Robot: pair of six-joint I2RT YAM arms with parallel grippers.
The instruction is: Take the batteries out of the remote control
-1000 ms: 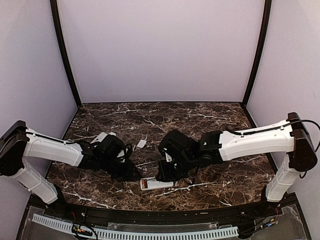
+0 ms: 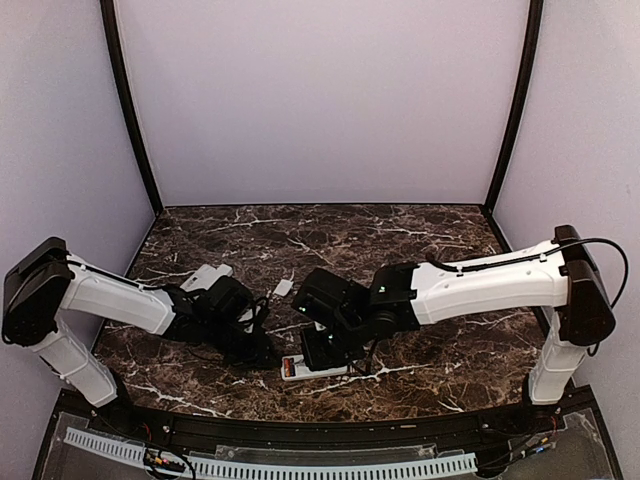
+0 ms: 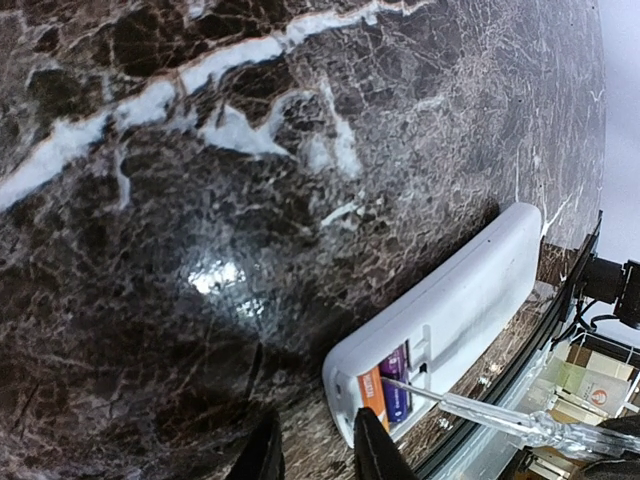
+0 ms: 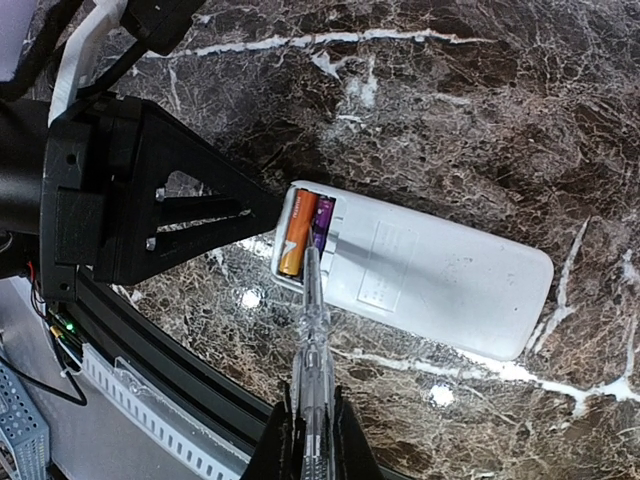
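Note:
A white remote (image 4: pixel 430 270) lies face down near the table's front, its battery bay uncovered at the left end, holding an orange battery (image 4: pixel 298 230) and a purple battery (image 4: pixel 323 215). My right gripper is shut on a clear slender tool (image 4: pixel 314 340), whose tip reaches into the bay at the batteries. My left gripper stands part open beside the bay end of the remote, nothing visible between its fingertips; in the right wrist view it sits just left of that end.
A small white piece (image 2: pixel 284 288) lies behind the remote, and white items (image 2: pixel 205 275) lie at back left, partly hidden by the left arm. The back and right of the marble table (image 2: pixel 390 230) are otherwise clear.
The right arm has moved leftward along the remote toward its battery end. The left arm has shifted very little; the remote lies where it was.

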